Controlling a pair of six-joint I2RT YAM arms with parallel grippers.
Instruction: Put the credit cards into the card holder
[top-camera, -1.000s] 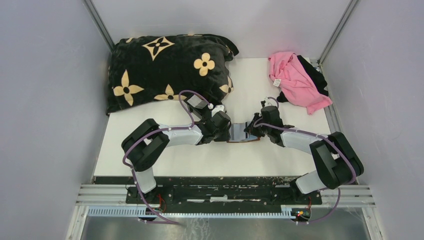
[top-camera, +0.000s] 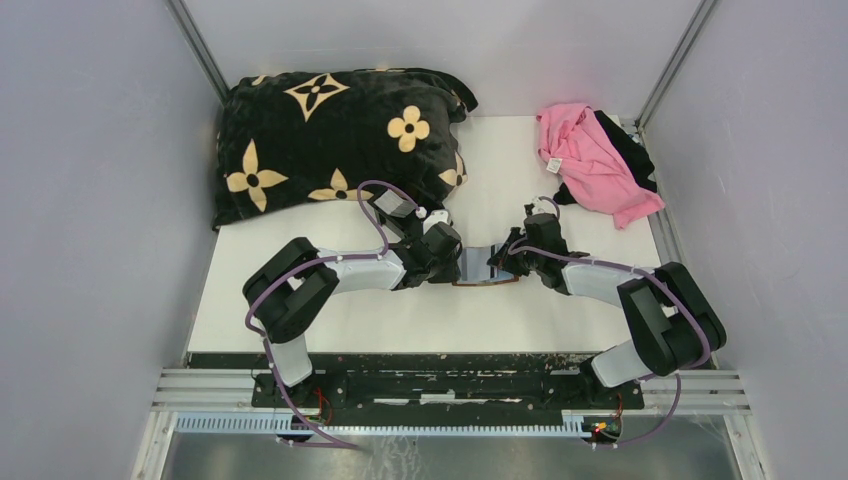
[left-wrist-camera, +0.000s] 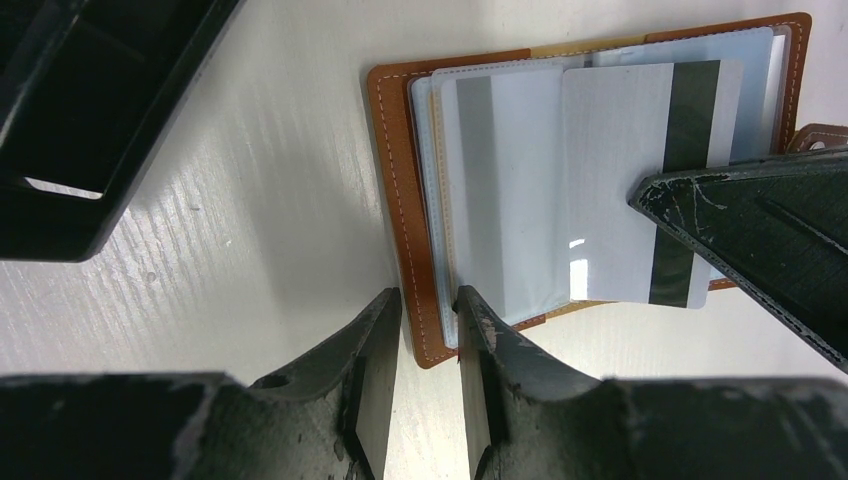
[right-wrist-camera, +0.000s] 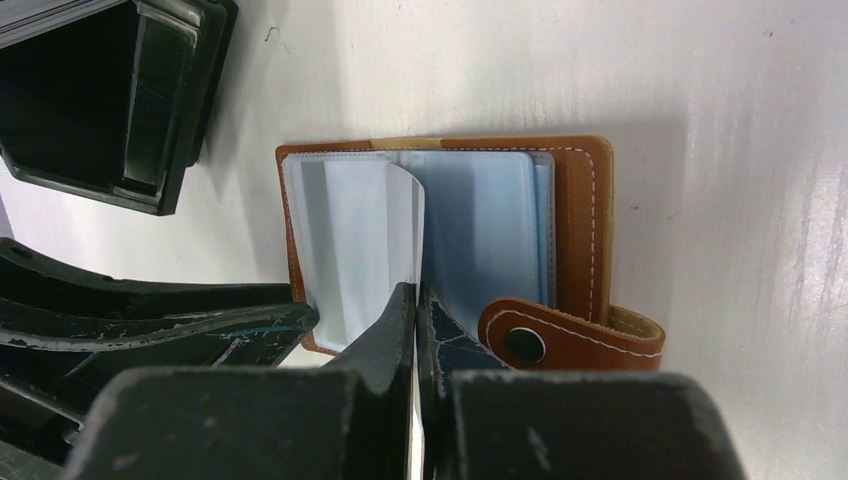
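The brown leather card holder (left-wrist-camera: 412, 230) lies open on the white table with clear sleeves. A card with a dark stripe (left-wrist-camera: 610, 180) lies over the sleeves in the left wrist view. My left gripper is at the holder's left edge, fingers part open, one tip touching the sleeve edge. My right gripper is shut at the middle of the holder, on the edge of the white card with the dark stripe. The holder's snap strap (right-wrist-camera: 570, 335) lies beside it.
A black tray (right-wrist-camera: 150, 100) stands beside the holder, toward the back. A black patterned cushion (top-camera: 340, 140) fills the back left; pink and black cloth (top-camera: 590, 170) lies at the back right. The front of the table is clear.
My right gripper has shifted very slightly over the holder since a second ago. The left arm looks unchanged in the top view.
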